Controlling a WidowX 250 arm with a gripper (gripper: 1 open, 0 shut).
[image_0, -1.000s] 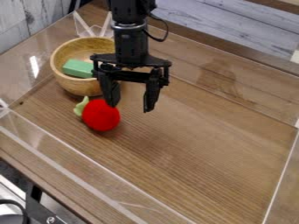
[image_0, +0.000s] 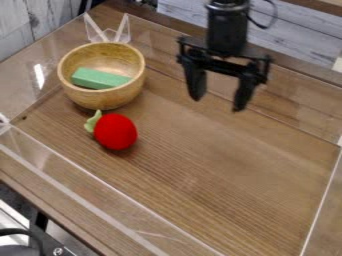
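My gripper (image_0: 222, 78) is a dark, blurred shape at the top right, over bare wood to the right of the bowl. Its fingers are open. A wooden bowl (image_0: 103, 98) at the upper left holds a mint-green block (image_0: 98, 80). A red round object (image_0: 115, 132) with a green top, like a strawberry or tomato, lies on the table below the bowl.
The wooden table (image_0: 217, 182) is clear across its middle and right. Pale edges run along the back and the right side. A dark curved item (image_0: 20, 240) sits at the bottom left corner.
My gripper has moved right and toward the back, away from the red object and the bowl. The bowl, block and red object have not moved.
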